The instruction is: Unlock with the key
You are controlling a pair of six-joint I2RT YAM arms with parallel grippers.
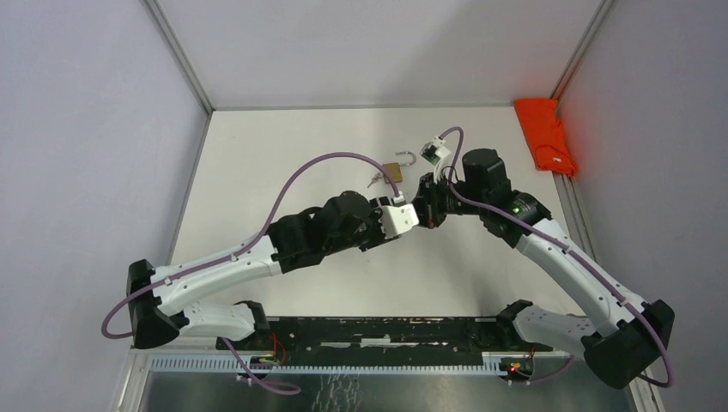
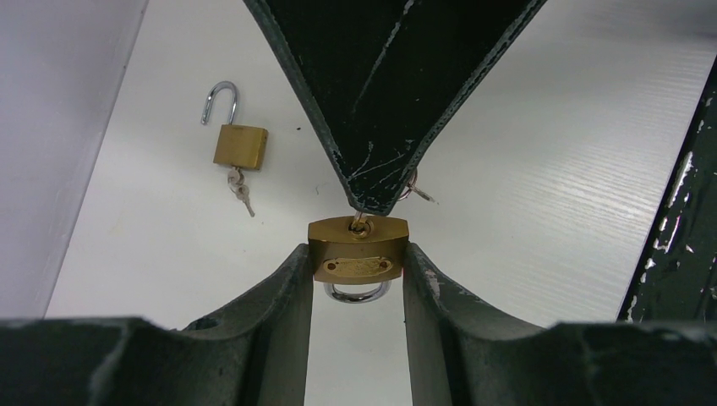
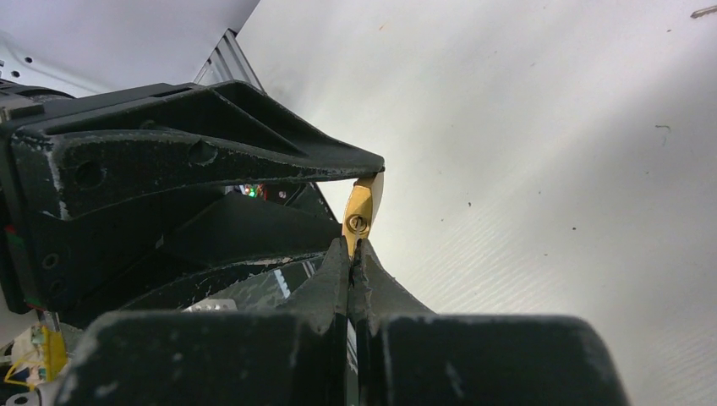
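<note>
In the left wrist view, a brass padlock (image 2: 358, 264) is clasped between the tips of my left gripper, its keyhole face toward my right gripper. Its silver shackle (image 2: 358, 296) shows beyond the body; whether it is locked cannot be told. The right gripper is shut on a thin key (image 2: 359, 218), whose shaft meets the keyhole. A key ring with a second key (image 2: 423, 195) hangs beside the fingertips. In the right wrist view the keyhole end of the padlock (image 3: 358, 222) faces the closed right fingers (image 3: 333, 279); how deep the key sits is hidden.
Another brass padlock (image 2: 241, 147) lies on the white table with its shackle open and keys (image 2: 241, 190) at its keyhole. A red cloth bag (image 1: 545, 137) lies at the far right corner. Much of the tabletop (image 1: 257, 172) is bare.
</note>
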